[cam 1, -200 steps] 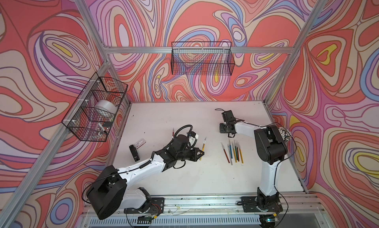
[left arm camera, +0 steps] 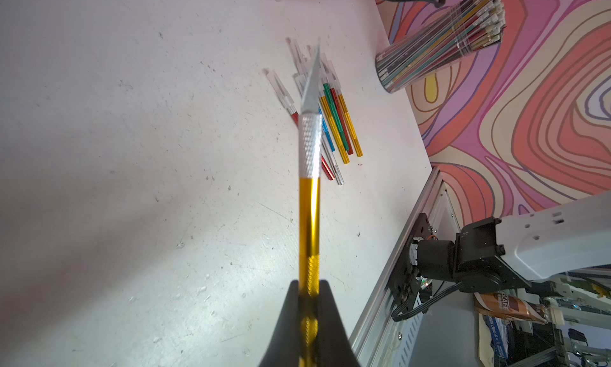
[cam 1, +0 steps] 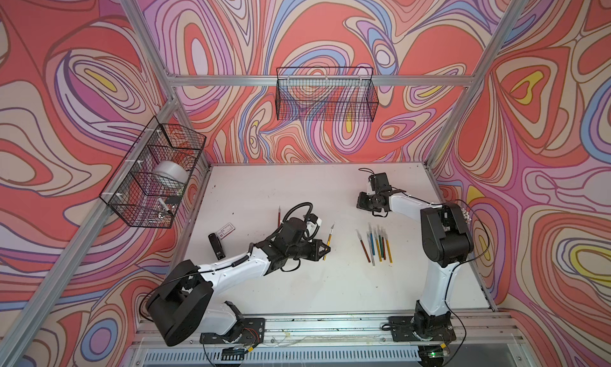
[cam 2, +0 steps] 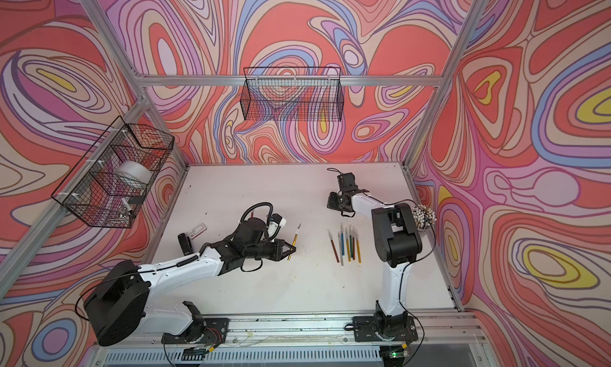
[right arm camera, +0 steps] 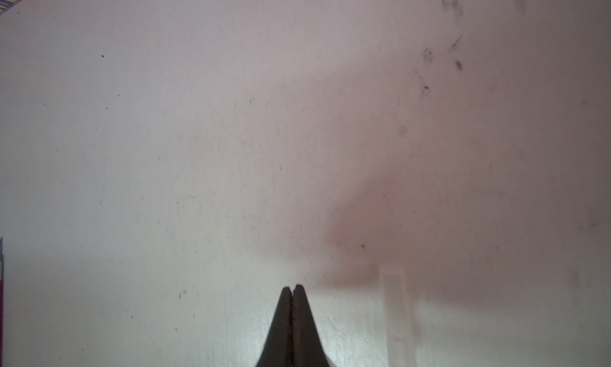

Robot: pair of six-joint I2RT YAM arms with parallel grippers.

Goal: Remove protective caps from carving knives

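Note:
In the left wrist view a gold-handled carving knife points up from my left gripper, which is shut on its handle. Its pointed metal blade is bare, with no cap on it. Over the back right of the table, my right gripper is shut with nothing between its fingers. Beside it in the right wrist view is a faint clear strip, perhaps a cap. Several knives with clear caps lie together on the right side of the table; their handles are red, blue, gold, green and silver.
A clear tub of knives stands at the table's right edge. A red knife lies beyond the left arm. At the left lie a black object and a small label. The back middle of the white table is clear.
My right gripper has moved to the right and turned somewhat. The left arm has shifted slightly right and toward the front edge, with the gold knife still held.

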